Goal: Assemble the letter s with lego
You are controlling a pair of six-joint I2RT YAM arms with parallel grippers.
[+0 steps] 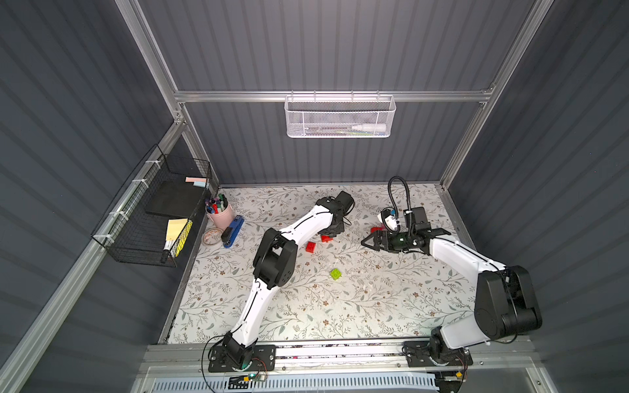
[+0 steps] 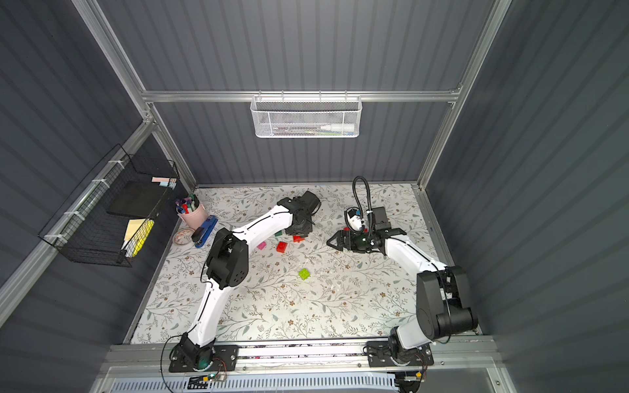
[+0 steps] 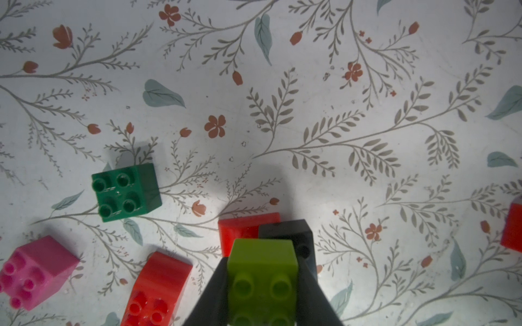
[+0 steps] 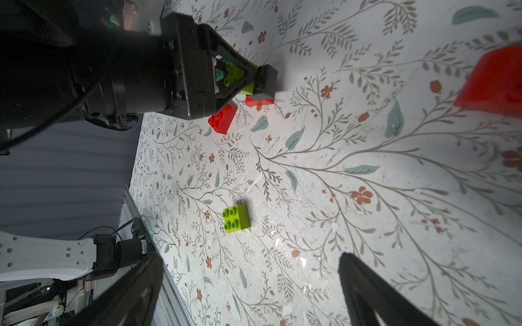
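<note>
In the left wrist view my left gripper is shut on a lime-green brick (image 3: 262,260), studs toward the camera. Beneath it a black brick overlaps a red brick; the right wrist view shows the black brick (image 4: 266,81) above the red one (image 4: 260,101), with the lime brick right at its side. Whether lime and black are pressed together cannot be told. My right gripper stands open over bare table, nothing between its blurred fingers. A second lime brick (image 4: 236,218) lies loose toward the front.
Loose bricks lie around: green (image 3: 126,191), pink (image 3: 38,271), red (image 3: 157,293), and another red brick (image 4: 494,81) near my right gripper. A blue stapler (image 1: 232,232) and pink pen cup (image 1: 220,215) stand at left. The front right table is clear.
</note>
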